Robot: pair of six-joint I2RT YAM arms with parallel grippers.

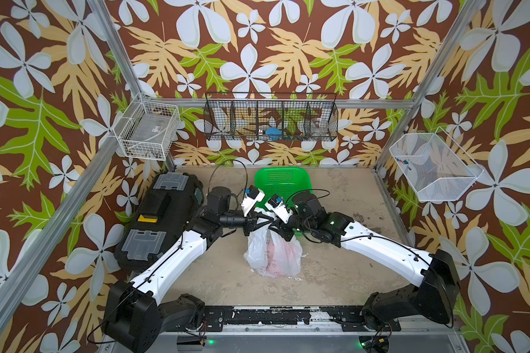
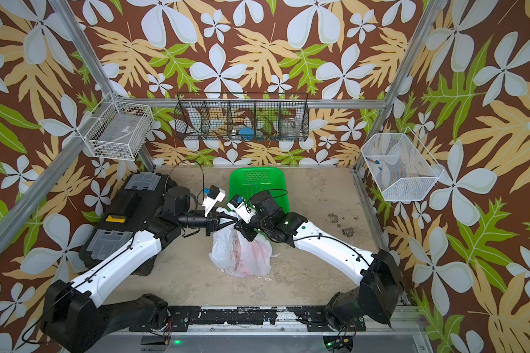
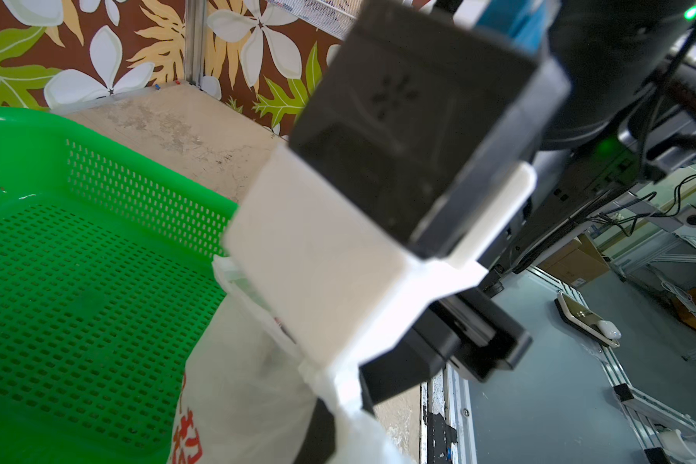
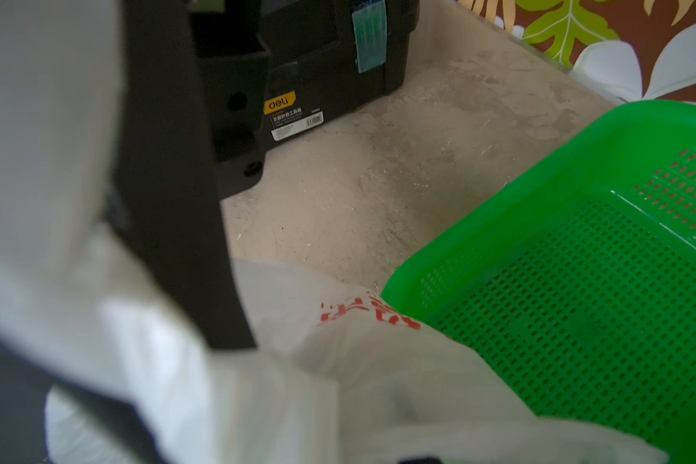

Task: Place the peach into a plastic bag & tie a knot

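The white plastic bag [image 1: 273, 256] with red print stands in front of the green basket, its top drawn up between both grippers. A reddish tint shows through, but I cannot make out the peach. My left gripper [image 1: 266, 221] is shut at the bag's top; in the left wrist view a twisted strand of the bag [image 3: 346, 394] runs by the dark fingertip. Close on the other side is my right gripper [image 1: 279, 228], its fingers part open. In the right wrist view, bag film [image 4: 162, 348] drapes across its dark finger [image 4: 185, 193]. No finished knot is visible.
Just behind the bag is the green basket [image 1: 282, 179], empty in the wrist views. A black toolbox [image 1: 159, 220] occupies the left side. Wire baskets hang at left [image 1: 150, 129], back [image 1: 271, 120] and right [image 1: 435, 164]. Bare table [image 1: 359, 259] lies to the right.
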